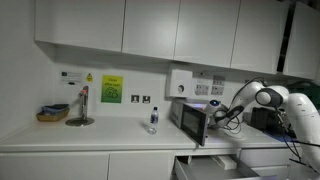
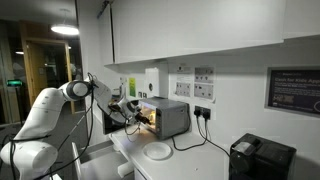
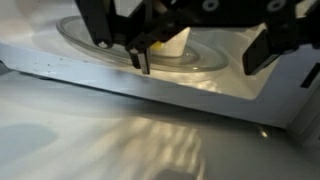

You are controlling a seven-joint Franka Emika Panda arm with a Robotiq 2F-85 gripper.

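Observation:
The microwave stands on the counter with its door swung open and light inside. My gripper is at its opening, fingers apart, with a narrow finger on the left and a broad dark one on the right. Beyond them, in the wrist view, a pale container with something yellow in it sits on the glass turntable. Part of the container is hidden behind the gripper. Nothing shows held between the fingers.
A white plate lies on the counter in front of the microwave. A dark appliance stands farther along, with cables on the wall behind. Below the microwave a drawer is pulled out. A bottle stands to the left, beyond it the tap.

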